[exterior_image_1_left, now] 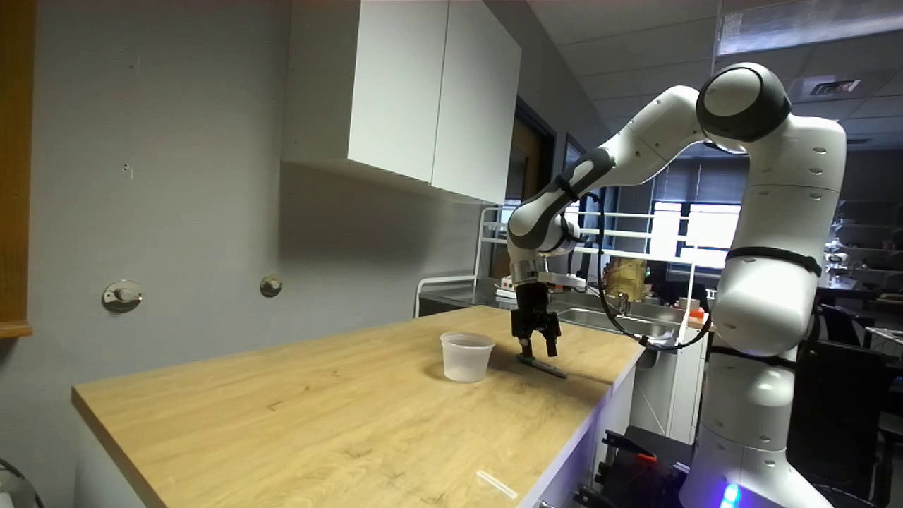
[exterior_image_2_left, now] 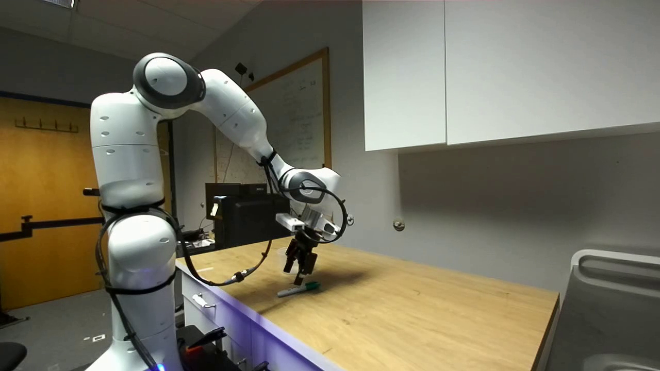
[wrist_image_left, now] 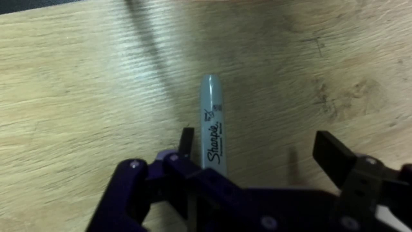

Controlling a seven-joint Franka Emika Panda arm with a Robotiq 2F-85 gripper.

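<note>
A grey Sharpie marker [wrist_image_left: 212,127] lies on the wooden counter, its lower part hidden by my gripper in the wrist view. Seen in exterior view 2, the marker [exterior_image_2_left: 298,289] has a green end. My gripper is open just above it, with the marker between the spread fingers but closer to the left one, and no contact shows. A translucent plastic tub [exterior_image_1_left: 466,357] stands upright on the counter, left of the gripper [exterior_image_1_left: 539,348] in exterior view 1; in exterior view 2 the arm mostly hides it.
The wooden counter [exterior_image_1_left: 296,406] is broadly clear. A small white strip [exterior_image_1_left: 497,484] lies near its front edge. White cabinets [exterior_image_1_left: 402,93] hang above the back, and a metal sink [exterior_image_1_left: 622,320] adjoins the far end.
</note>
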